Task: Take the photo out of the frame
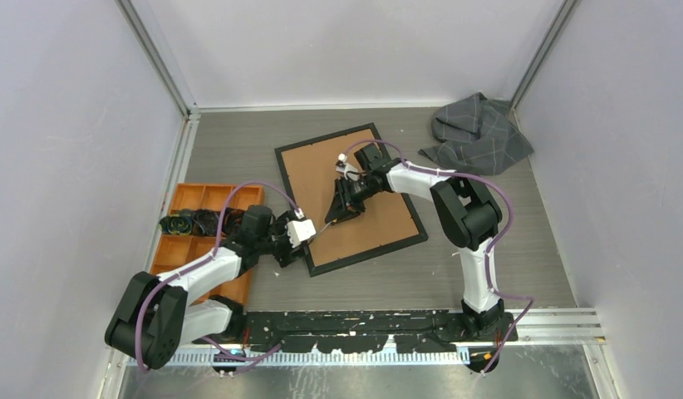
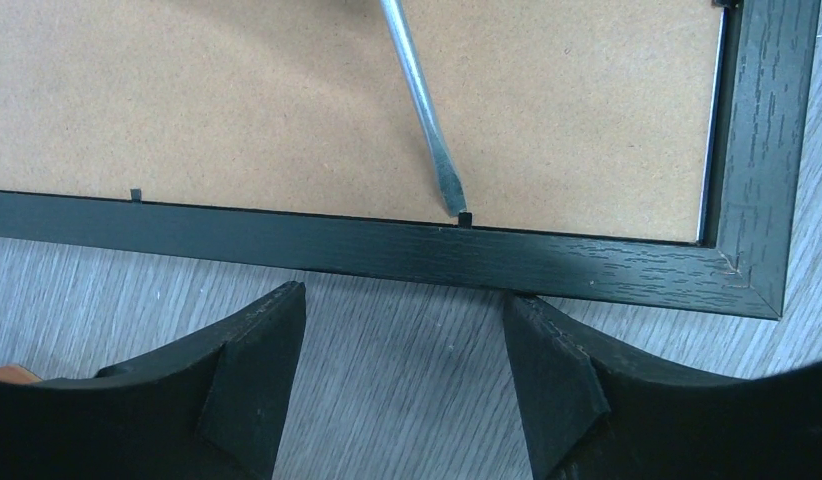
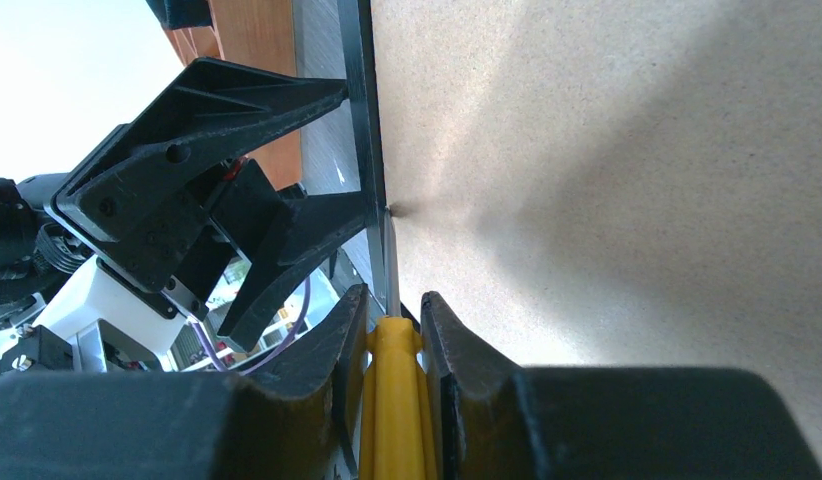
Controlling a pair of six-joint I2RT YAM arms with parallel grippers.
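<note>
The picture frame (image 1: 342, 258) lies face down, brown backing board (image 1: 380, 229) showing, with small black tabs along its inner edge. My right gripper is shut on the yellow handle (image 3: 397, 410) of a screwdriver over the board. The flat tip of the screwdriver shaft (image 2: 422, 105) rests at a black tab (image 2: 465, 219) near a corner in the left wrist view. My left gripper is open at the outer side of that frame edge, nothing visible between its fingers.
An orange divided organiser (image 1: 193, 199) with dark items sits at the left. A grey cloth (image 1: 479, 133) lies at the back right. Walls bound the grey work surface.
</note>
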